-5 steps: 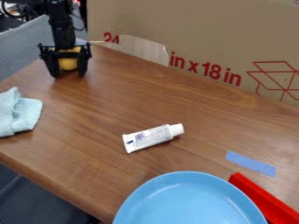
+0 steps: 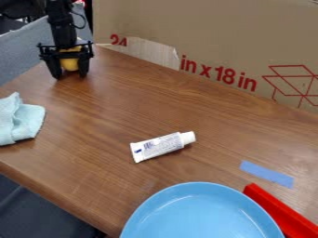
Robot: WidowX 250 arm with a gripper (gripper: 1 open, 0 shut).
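Note:
At the far left end of the wooden table, my black gripper is down around a yellow object, its fingers on either side. Whether they press on it is too small to tell. A white tube lies mid-table, apart from the gripper.
A light blue cloth lies at the left edge. A blue plate and a red object are at the front right, near a blue tape strip. A cardboard box stands along the back. The middle is mostly clear.
The arm and gripper have shifted very slightly at the same spot; the other things are unmoved.

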